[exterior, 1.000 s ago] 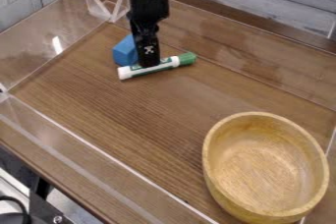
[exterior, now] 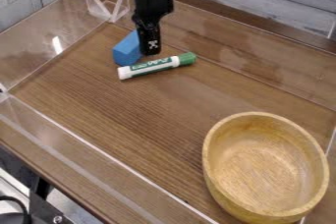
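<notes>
My black gripper (exterior: 149,45) hangs low at the upper middle, shut, with nothing visible between its fingers. Just left of it stands a small blue block (exterior: 126,49). Below the gripper a white tube with a green cap (exterior: 156,66) lies on the wooden table (exterior: 157,120), angled up toward the right.
A large yellow bowl (exterior: 264,169) sits at the front right. The table's middle and back right are bare. A clear plastic barrier (exterior: 39,51) runs along the left edge, and a cable shows at the lower left.
Over the last second my gripper has risen slightly and shifted a little from over the tube toward the back. The block and tube look nearly unmoved.
</notes>
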